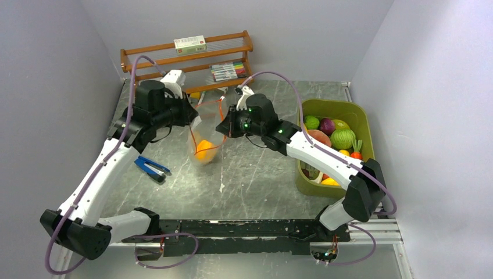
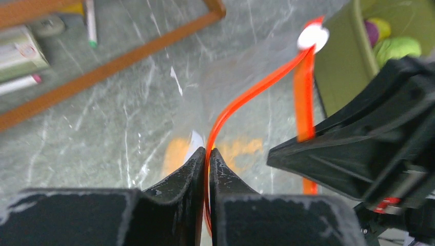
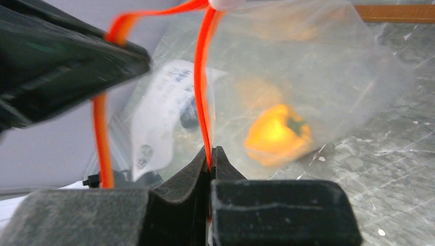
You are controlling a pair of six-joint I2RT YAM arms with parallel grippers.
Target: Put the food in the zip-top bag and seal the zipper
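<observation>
A clear zip top bag (image 1: pixel 204 131) with an orange rim hangs between my two grippers above the table, its mouth spread apart. Inside, near the bottom, rests an orange-yellow bell pepper (image 3: pixel 279 134) with a green stem spot. My left gripper is shut on one side of the orange rim (image 2: pixel 231 110). Opposite it, my right gripper is shut on the other side of the rim, which runs thin between its fingertips. A white slider (image 2: pixel 313 37) sits at one corner of the rim.
On the right stands a green bin (image 1: pixel 363 125) full of toy vegetables and fruit. A wooden rack (image 1: pixel 186 58) with boxes is at the back. Blue-handled tools (image 1: pixel 153 168) lie at left. The table's front middle is clear.
</observation>
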